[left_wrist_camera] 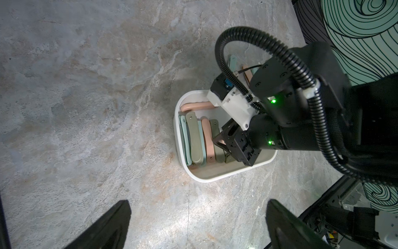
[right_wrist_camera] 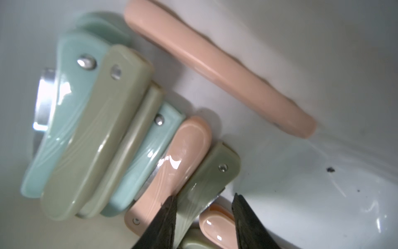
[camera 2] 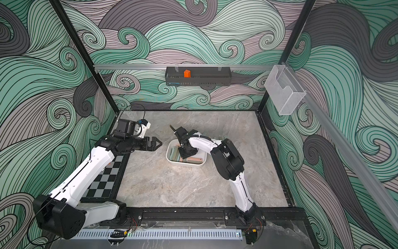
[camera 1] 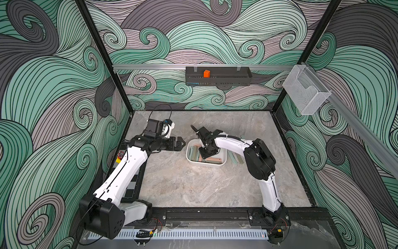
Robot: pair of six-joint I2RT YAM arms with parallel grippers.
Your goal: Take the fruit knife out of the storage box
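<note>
Several folded fruit knives with green, blue and pink handles lie in the white storage box (left_wrist_camera: 181, 159). My right gripper reaches down into the box with its fingers (right_wrist_camera: 165, 226) apart. An olive-green knife (right_wrist_camera: 221, 166) runs into the gap between them, and the rounded end of a pink knife (right_wrist_camera: 217, 224) shows there too. Whether either finger touches a knife, I cannot tell. Left of that gap a row of handles leans together, including a pink knife (right_wrist_camera: 186, 145). My left gripper (camera 1: 182, 143) stands open and empty, left of the box.
Another pink knife (right_wrist_camera: 223, 70) lies apart along the box wall. On the table right of the box are a few more knives (camera 1: 236, 157), partly covered by the right arm. A checkered board (camera 2: 101, 182) is at the left edge. The table's front is clear.
</note>
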